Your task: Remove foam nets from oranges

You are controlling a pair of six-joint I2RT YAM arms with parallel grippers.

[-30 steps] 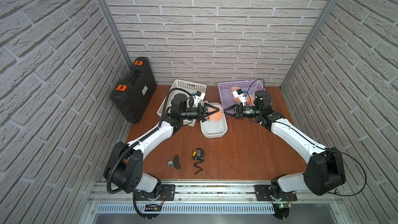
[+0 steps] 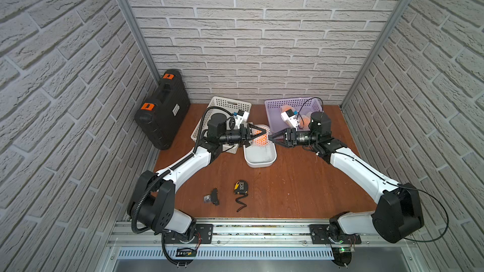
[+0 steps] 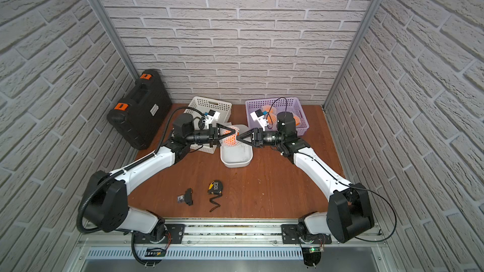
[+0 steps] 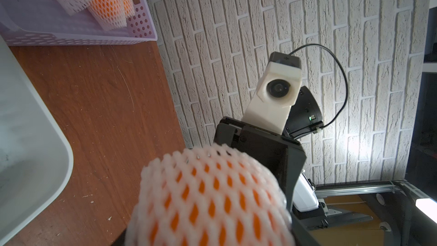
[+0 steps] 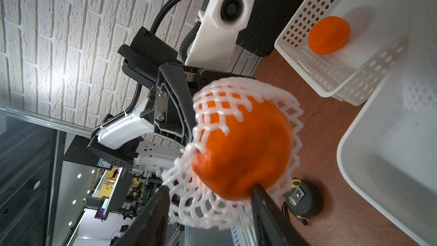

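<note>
An orange in a white foam net [image 4: 209, 200] is held in my left gripper [image 2: 254, 133], shut on it above the white tray [image 2: 259, 160]. In the right wrist view the net [image 5: 200, 200] is open toward me, baring much of the orange [image 5: 241, 150]. My right gripper [image 2: 277, 137] faces it from the right, its fingertips at the net's lower edge, part open; whether they touch it is unclear.
A lilac basket [image 2: 274, 103] with netted oranges stands at the back right. A white basket [image 5: 300, 59] holding a bare orange is at the back left. A tape measure [image 2: 241, 187] lies in front; the right front table is clear.
My right arm has shifted slightly toward the front and down over the last second. The left gripper with the netted orange has hardly moved.
</note>
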